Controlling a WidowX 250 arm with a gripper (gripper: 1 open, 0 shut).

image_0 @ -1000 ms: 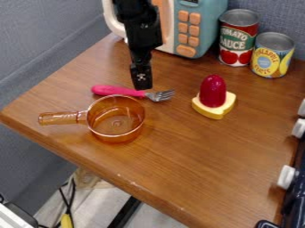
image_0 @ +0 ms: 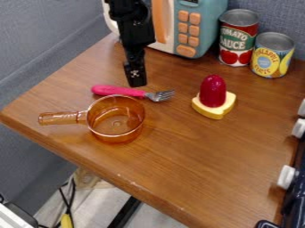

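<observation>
My black gripper [image_0: 135, 73] hangs over the table at the back left, its fingers pointing down just behind a pink-handled fork [image_0: 119, 91]; whether they are apart I cannot tell. The fork lies flat with its silver tines toward the right. An orange translucent pan [image_0: 116, 133] with its handle to the left sits in front of the fork. To the right, a red oval object [image_0: 212, 90] stands on a yellow piece [image_0: 215, 110].
A teal toy microwave [image_0: 188, 26] and two cans [image_0: 237, 38] stand at the back. A dark stove-like object [image_0: 291, 183] is at the right edge. The table's front middle [image_0: 191, 169] is clear.
My gripper has shifted slightly left and a little upward, away from the fork. The objects on the table have not visibly moved.
</observation>
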